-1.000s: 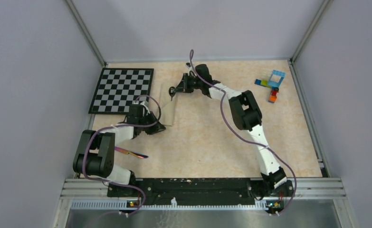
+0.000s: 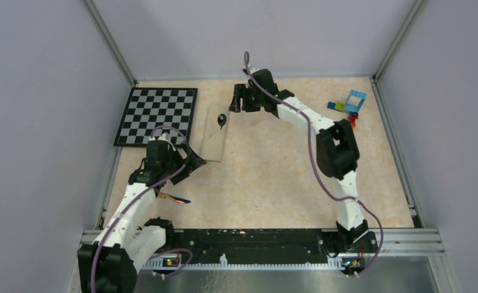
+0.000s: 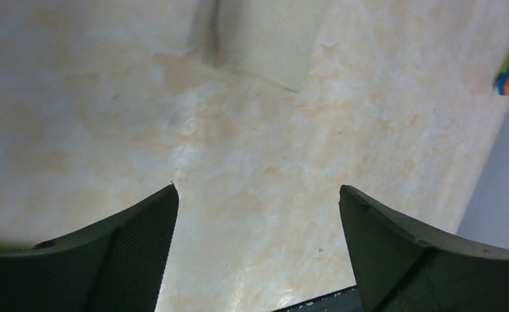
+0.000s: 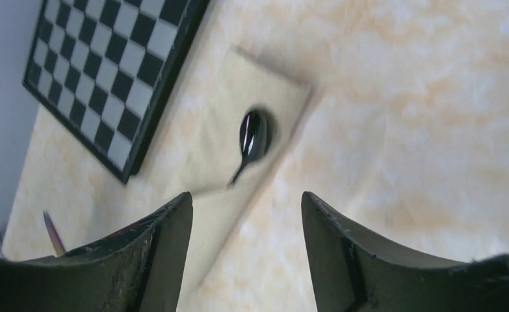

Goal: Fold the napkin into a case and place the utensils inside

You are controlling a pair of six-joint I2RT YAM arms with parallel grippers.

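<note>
The beige napkin [image 2: 213,144] lies folded into a long strip beside the chessboard, with a black spoon [image 2: 221,119] lying in its upper half, handle toward the fold's edge [image 4: 216,190]. My right gripper [image 2: 242,97] stands open above the napkin's far end, empty between its fingers. My left gripper [image 2: 187,162] is open just left of the napkin's near end; in the left wrist view the napkin [image 3: 264,39] shows ahead of the empty fingers. A colourful slim knife lies at the lower left, partly hidden by the left arm.
A chessboard [image 2: 152,116] takes up the back left. Toy bricks [image 2: 353,104] sit at the back right. The middle and front right of the table [image 2: 267,183] are clear apart from the right arm above.
My right gripper has moved back and up, away from the spoon. My left arm has shifted toward the front, uncovering less of the slim knife, its gripper turned.
</note>
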